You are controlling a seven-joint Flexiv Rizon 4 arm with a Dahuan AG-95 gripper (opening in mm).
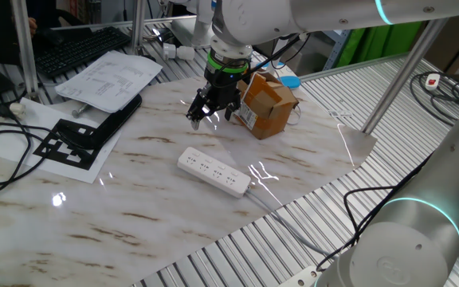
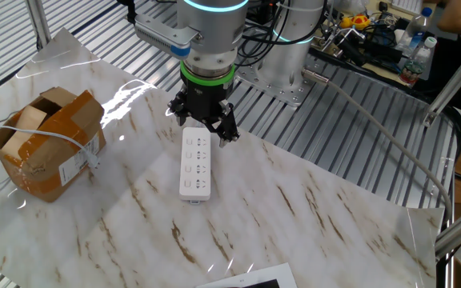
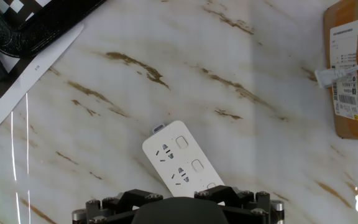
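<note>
A white power strip lies flat on the marble-patterned tabletop, its sockets facing up. My gripper hangs above the table with its fingers spread apart and nothing between them. In the wrist view, the gripper covers the near part of the strip, while the far end shows. A white plug on a thin white cable is at the side of an open cardboard box. The same plug shows in exterior view 2, where its cable crosses the box.
A black frame rests on a sheet with a black-and-white marker, with papers nearby. The strip's grey cable runs off over the ribbed metal surface. Bare tabletop surrounds much of the strip.
</note>
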